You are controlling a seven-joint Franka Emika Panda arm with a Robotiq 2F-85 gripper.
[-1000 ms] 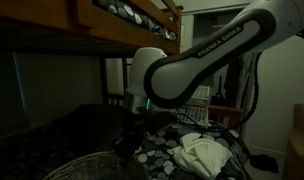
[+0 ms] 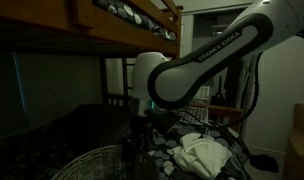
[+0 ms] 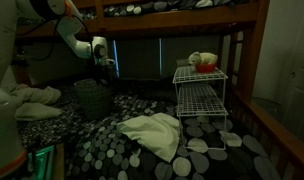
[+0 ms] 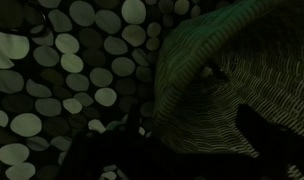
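A woven basket (image 4: 207, 95) fills the right of the wrist view, its rim curving across and its ribbed inside showing. In exterior view 2 the basket (image 3: 93, 103) stands on the bed at the left; only part of the basket (image 2: 87, 165) shows along the lower edge of exterior view 1. My gripper is open at the basket's rim, with dark fingers (image 4: 254, 128) spread apart. One finger appears on the inner side of the rim and the other outside; contact is too dark to tell. A crumpled white cloth (image 3: 152, 134) lies on the dotted bedding.
A white wire rack (image 3: 200, 100) stands on the bed, bearing a pale plush toy (image 3: 201, 58) and something red. The bunk's wooden rail (image 2: 137, 23) runs overhead. Dotted bedding (image 4: 67, 75) lies clear beside the basket.
My arm and gripper have shifted a little to the right in exterior view 1, along the basket's rim. The white cloth has not moved.
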